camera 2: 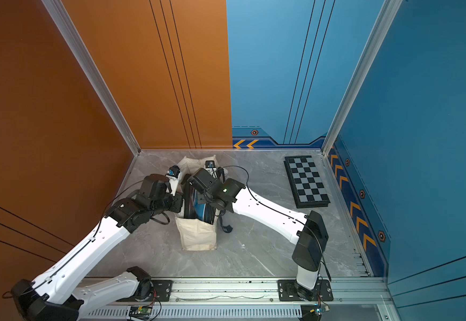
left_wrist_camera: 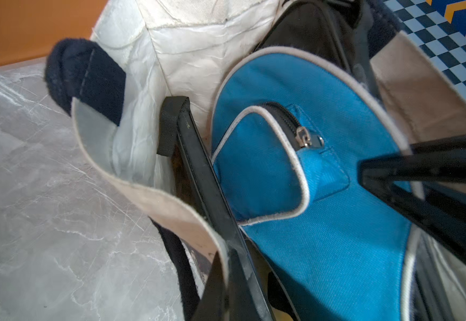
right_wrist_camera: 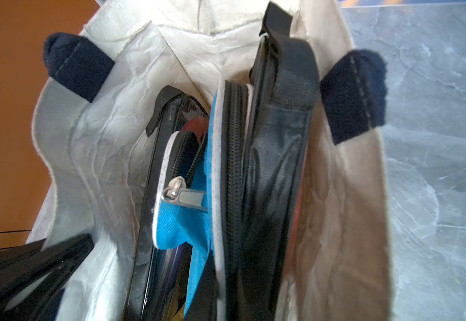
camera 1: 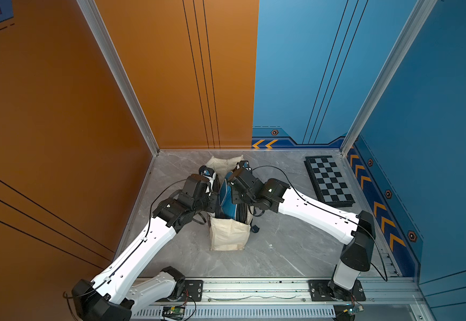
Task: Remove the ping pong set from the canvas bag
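The ping pong set is a blue case (left_wrist_camera: 324, 224) with white piping and a small zipped pocket. It stands on edge inside the cream canvas bag (camera 1: 229, 235), between black cases. My right gripper is shut on the case's zipped edge, one dark finger on each side. Over at the bag's left side, my left gripper is shut on the thin bag rim (left_wrist_camera: 168, 211), which runs between its fingers. The right gripper's fingers (left_wrist_camera: 388, 171) reach across the blue case in the left wrist view.
Inside the bag, a slim black case (right_wrist_camera: 150, 214) stands left of the blue one and a black pouch (right_wrist_camera: 278, 160) right of it. Dark bag straps (right_wrist_camera: 353, 96) stick out at the sides. A chessboard (camera 1: 330, 180) lies far right. Between it and the bag, the grey table is clear.
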